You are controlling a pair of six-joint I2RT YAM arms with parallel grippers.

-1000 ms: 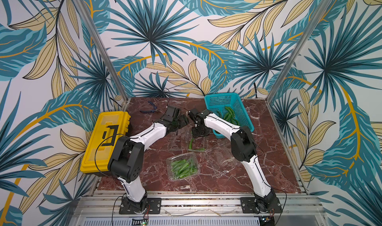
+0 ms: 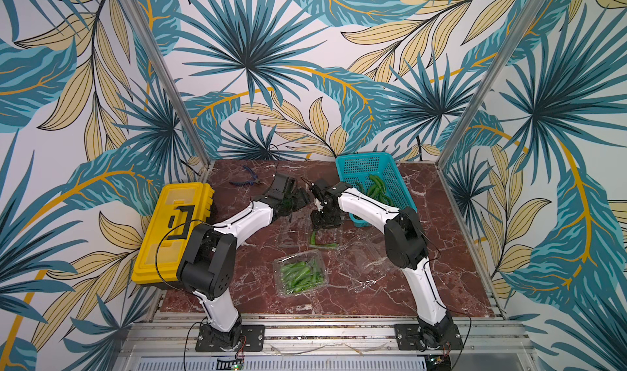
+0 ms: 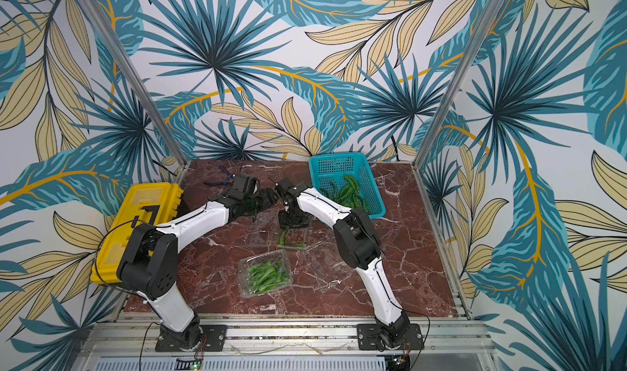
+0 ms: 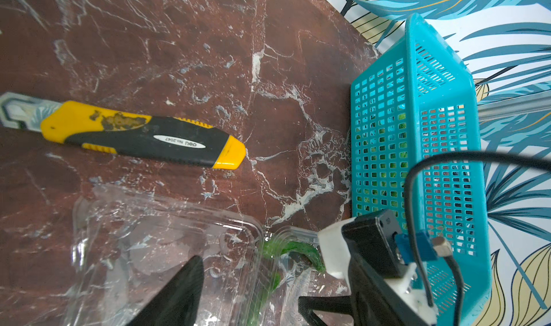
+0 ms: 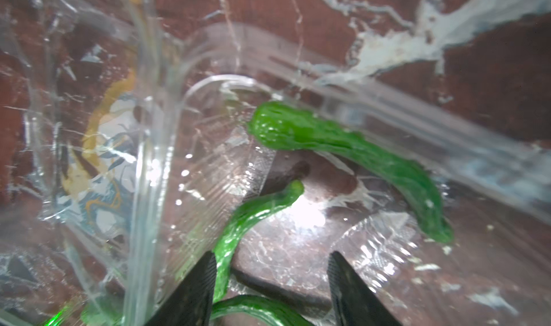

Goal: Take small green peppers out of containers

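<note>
My right gripper is open over a clear container [image 5: 155, 153] with a few green peppers [image 5: 344, 145] inside; one shows between its fingers, not gripped. My left gripper is open above clear containers [image 4: 166, 222], beside the right gripper. A fuller container of green peppers [image 2: 301, 274] sits at the front middle in the top left view, apart from both grippers. A turquoise basket [image 2: 398, 175] at the back right holds more green peppers [image 2: 377, 188].
A yellow toolbox [image 2: 163, 233] stands at the left. A utility knife [image 4: 132, 136] lies on the table [image 4: 287, 125]. Dark pliers [image 2: 245, 181] are at the back left. Clear plastic lies right of centre.
My right arm has shifted slightly, its elbow outward, with the gripper still over the middle container. The left arm and peppers show no visible movement.
</note>
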